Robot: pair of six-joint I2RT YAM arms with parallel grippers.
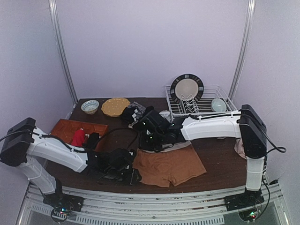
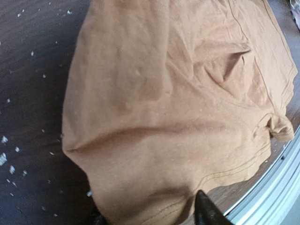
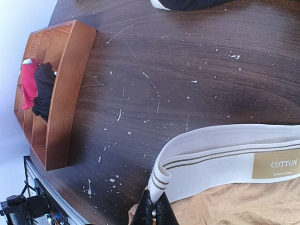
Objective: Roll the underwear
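Brown underwear (image 1: 171,166) with a white waistband (image 3: 225,161) lies near the table's front edge. My right gripper is shut on the waistband's left corner, which is raised and folded over. In the left wrist view the underwear's leg (image 2: 140,164) fills most of the picture. My left gripper stands open at that leg's lower hem, with cloth between its fingers; the left finger is mostly hidden by the picture's edge. From above, the left gripper (image 1: 135,178) is at the underwear's lower left corner.
A brown compartment box (image 1: 103,127) holding red and black cloth stands at the left. Dark clothing (image 1: 129,114) lies behind the right gripper. A white dish rack (image 1: 206,110) is at the back right. Bare table (image 3: 126,93) separates the box from the underwear.
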